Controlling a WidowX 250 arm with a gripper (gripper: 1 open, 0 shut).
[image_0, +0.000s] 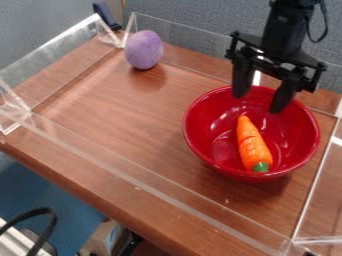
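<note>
My black gripper (262, 85) hangs over the back of a red bowl (202, 130), its two fingers spread apart with nothing seen between them. An orange toy carrot (253, 145) with a green tip lies inside the bowl, below and in front of the fingers. A purple egg-shaped object (144, 49) rests at the back left of the wooden table (94, 120).
Low clear walls border the table on several sides, with a grey padded panel behind. The left and middle of the table are free. Cables and other items sit off the table at the lower left.
</note>
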